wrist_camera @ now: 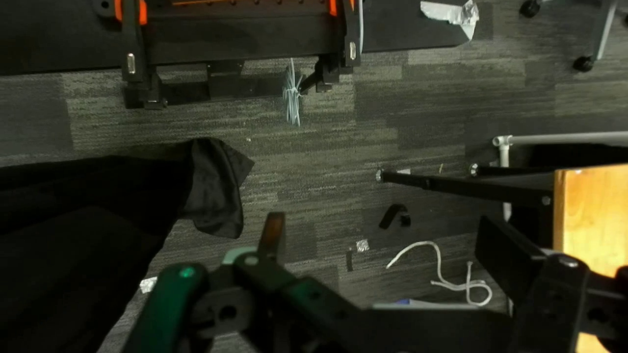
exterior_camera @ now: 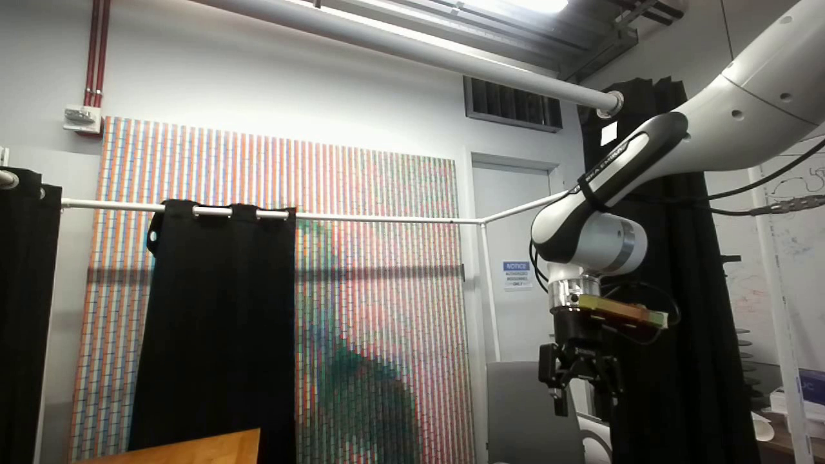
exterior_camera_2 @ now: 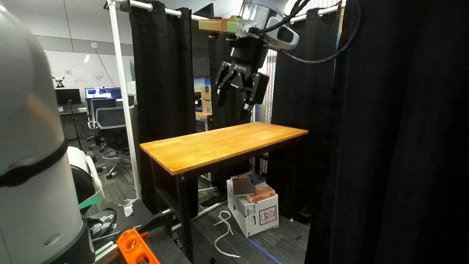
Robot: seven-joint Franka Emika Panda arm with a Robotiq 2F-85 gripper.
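My gripper [exterior_camera: 588, 393] hangs fingers-down in the air below the white arm. In exterior view 2 the gripper [exterior_camera_2: 235, 102] is high over the floor beside a wooden table [exterior_camera_2: 220, 141], clear of its surface. From the wrist, the fingers [wrist_camera: 272, 235] stand wide apart, open, with only the floor far below showing between them. No object is held. The bare table top carries nothing that I can see in exterior view 2; only a corner of the table [wrist_camera: 594, 212] enters the wrist view at the right.
A white box [exterior_camera_2: 259, 215] with books stands on the floor under the table, near a white rope [exterior_camera_2: 225, 233]. Black curtains [exterior_camera_2: 303, 79] hang beside and behind the table. An orange part [exterior_camera_2: 136, 246] sits by the arm's base. The table top is free.
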